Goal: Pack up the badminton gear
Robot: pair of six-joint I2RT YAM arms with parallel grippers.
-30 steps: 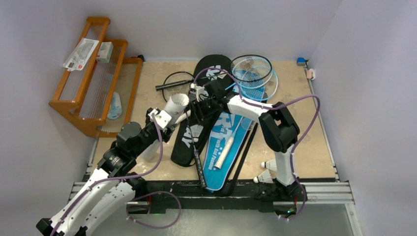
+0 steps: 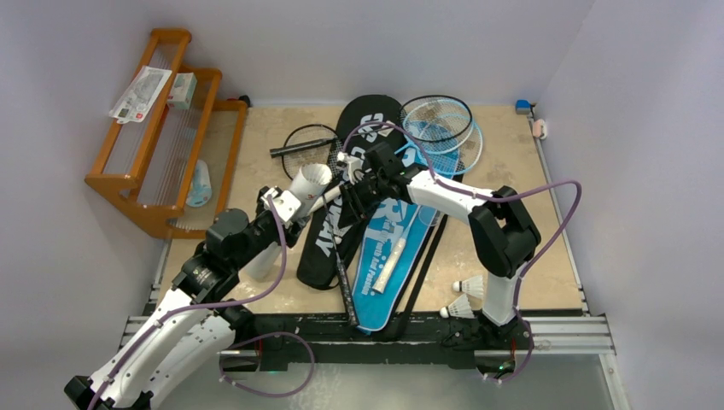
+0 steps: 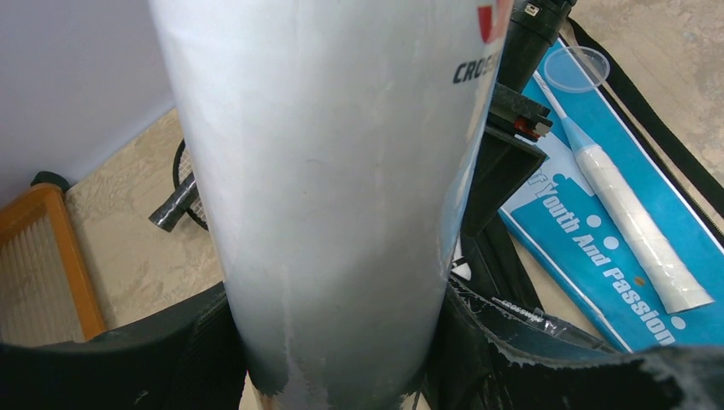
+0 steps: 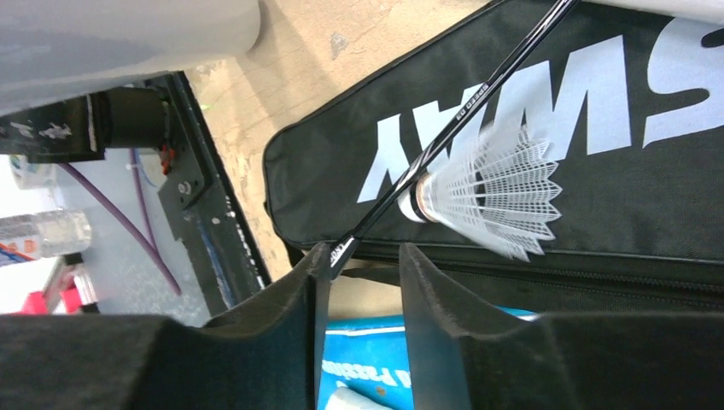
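My left gripper is shut on a white shuttlecock tube (image 3: pixel 324 188), held upright left of the black racket bag (image 2: pixel 320 256). My right gripper hangs over that bag, its fingers part open beside a dark racket shaft (image 4: pixel 457 120). A shuttlecock (image 4: pixel 487 192) lies on the bag under the shaft, just beyond the fingertips. The blue racket bag (image 2: pixel 376 299) lies alongside with a white-handled racket (image 2: pixel 393 260). Several rackets (image 2: pixel 435 111) lie at the back, and shuttlecocks (image 2: pixel 457 307) at the front right.
A wooden rack (image 2: pixel 179 205) stands at the back left with small items on it. Bare tabletop (image 2: pixel 538 248) is free on the right. Walls bound the back and sides.
The right arm has shifted right and slightly toward the table's front. The left gripper and its tube have moved slightly right; the bags and rackets look unchanged.
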